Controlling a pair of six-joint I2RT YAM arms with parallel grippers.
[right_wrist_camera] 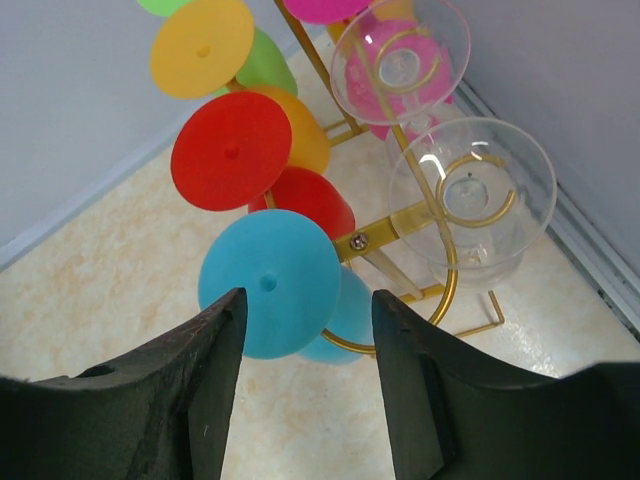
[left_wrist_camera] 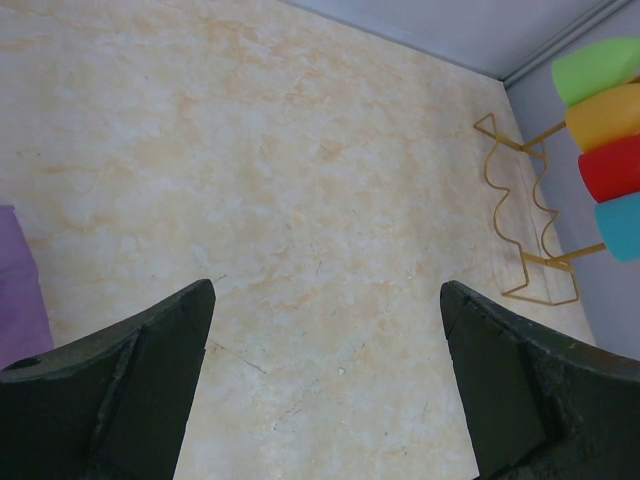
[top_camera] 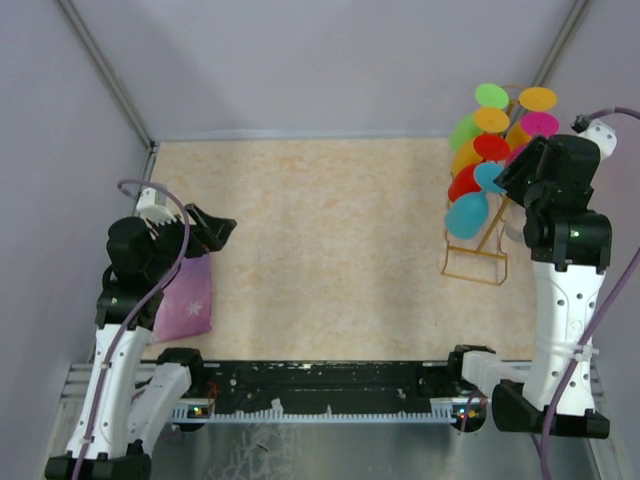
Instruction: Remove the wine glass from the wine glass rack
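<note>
A gold wire rack (top_camera: 470, 275) on the right holds colourful glasses with flat round bases, among them a blue one (right_wrist_camera: 268, 283), a red one (right_wrist_camera: 231, 150) and a clear glass (right_wrist_camera: 480, 200). My right gripper (top_camera: 508, 180) is over the rack's near end; in the right wrist view its part-open fingertips (right_wrist_camera: 385, 308) frame the lower right of the blue base, with no grip evident. My left gripper (top_camera: 222, 232) stands open and empty at the table's left, far from the rack.
A pink folded cloth (top_camera: 185, 300) lies at the left under my left arm. The middle of the table (top_camera: 310, 240) is clear. Walls rise behind and beside the rack.
</note>
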